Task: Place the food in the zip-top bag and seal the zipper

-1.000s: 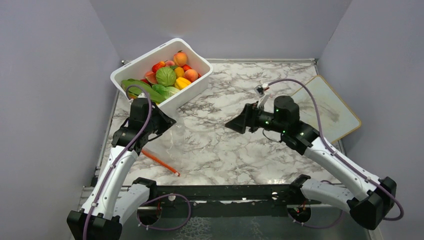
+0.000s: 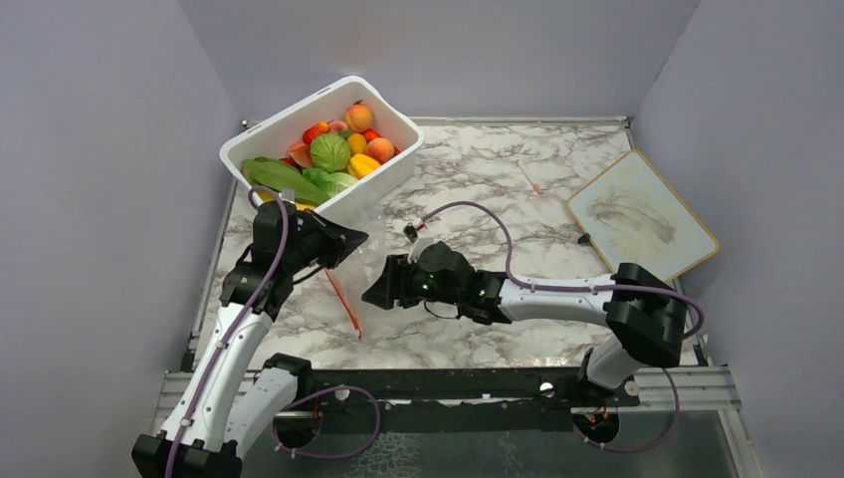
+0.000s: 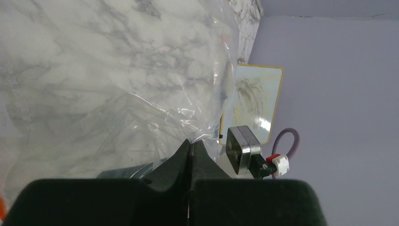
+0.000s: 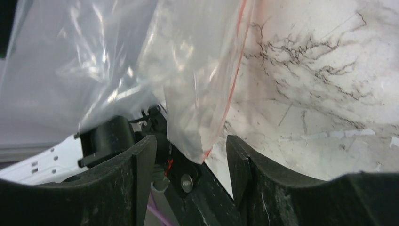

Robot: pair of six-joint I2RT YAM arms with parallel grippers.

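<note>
A clear zip bag with a red-orange zipper strip hangs from my left gripper, which is shut on the plastic near its edge. My right gripper is low at the bag's right side, part open; in the right wrist view its fingers stand either side of the bag's lower corner, which is just beyond the tips. The food, including a cabbage, peaches and a long green vegetable, lies in the white bin at the back left.
A board with a yellow rim lies at the right. A thin stick lies at the back. The marble table's middle is fairly clear behind my right gripper.
My right gripper has moved left and toward the front, up to the bag. My left gripper has moved slightly right with the bag, whose zipper strip has shifted with it.
</note>
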